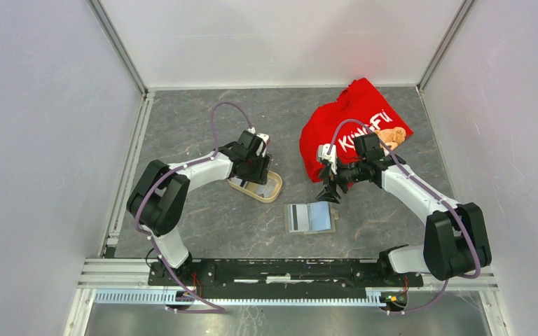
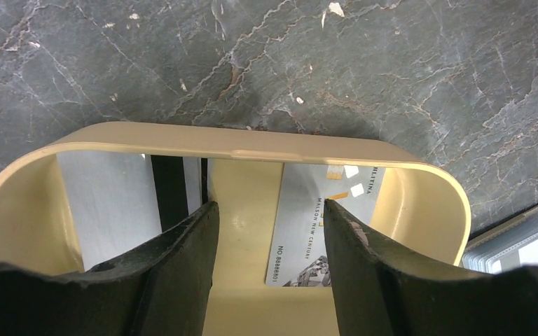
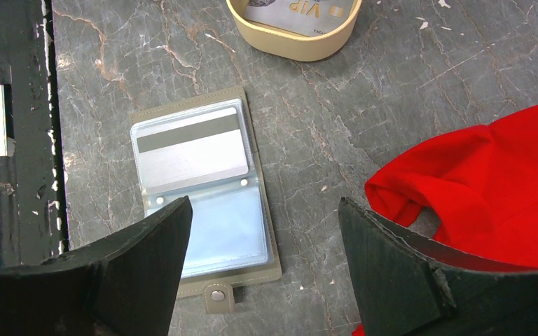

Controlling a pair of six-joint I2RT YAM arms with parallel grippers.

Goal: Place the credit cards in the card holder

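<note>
The left gripper is part open over a beige oval container (image 2: 420, 175), with nothing seen held between its fingers. Inside, a grey card with a black stripe (image 2: 112, 203) lies at the left and a printed silver card (image 2: 308, 224) at the right. The card holder (image 3: 210, 231) lies flat to the right of the container, with a white striped card (image 3: 192, 150) in one clear pocket and an empty-looking bluish pocket. My right gripper is open above the holder's edge, its fingers empty.
A red cloth bag (image 1: 343, 112) with white lettering lies at the back right, beyond the holder. Grey stone table (image 1: 182, 126) is bare at the back left and around the holder. White walls enclose the sides and back.
</note>
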